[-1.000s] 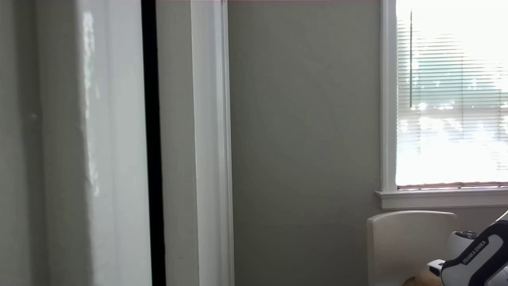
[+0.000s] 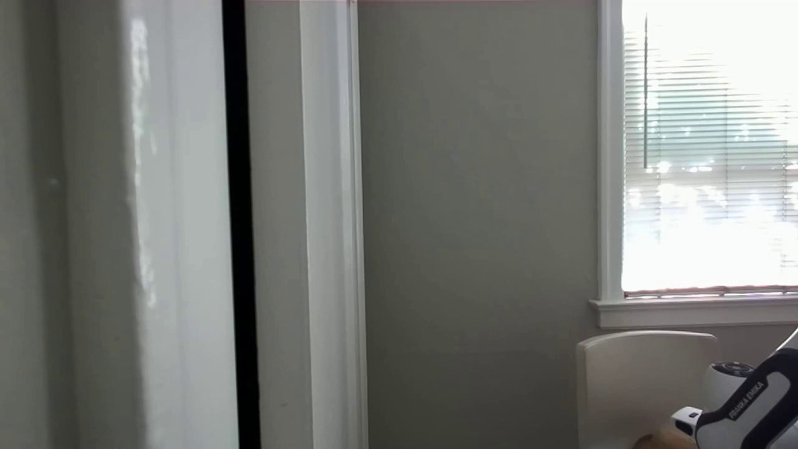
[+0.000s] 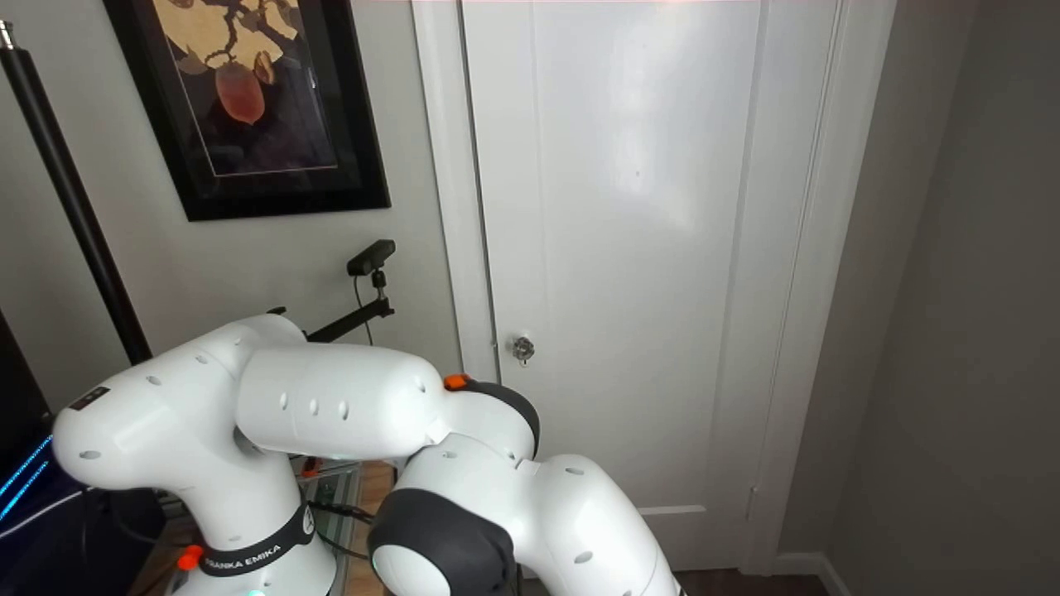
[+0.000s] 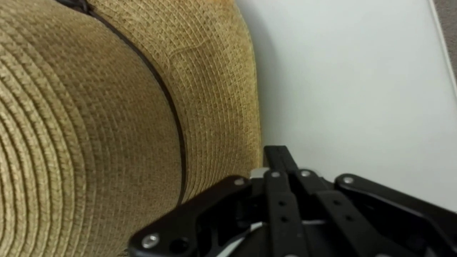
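A tan woven straw hat (image 4: 210, 107) with a thin dark band round its crown fills the left of the wrist view. It rests on the white seat of a chair (image 4: 355, 85). My gripper is shut, its fingertips at the outer edge of the brim. None of the thin brim lies between them. In exterior view 1 only a small brown patch of the hat (image 2: 666, 441) shows at the bottom, in front of the chair back (image 2: 636, 389). The gripper is out of both exterior views.
Bare white seat lies to the right of the hat, ending at its edge (image 4: 445, 55). In exterior view 2 the arm (image 3: 328, 402) bends down before a closed white door (image 3: 636, 248). A camera on a bracket (image 3: 370, 258) stands behind it. A window (image 2: 711, 164) is above the chair.
My gripper has closed at the brim of the straw hat without getting hold of it. The visible part of the arm has shifted very slightly to the right in exterior view 1. The chair and the brown patch look the same.
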